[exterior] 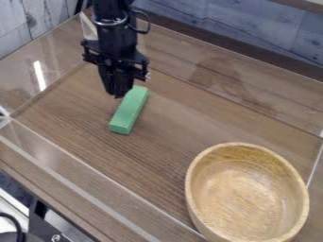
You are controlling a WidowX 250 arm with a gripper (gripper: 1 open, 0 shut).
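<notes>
A green rectangular block [128, 112] lies on the wooden surface left of centre. Just above its upper-left end is my black gripper [116, 83], pointing down from the arm at the top of the view. Whether its fingers are open or shut is too small and dark to tell.
A large round tan bowl [246, 203] sits at the lower right. The wooden surface [214, 104] is clear in the middle and to the upper right. Blue-grey walls border it at the back, and black cables show at the lower left corner.
</notes>
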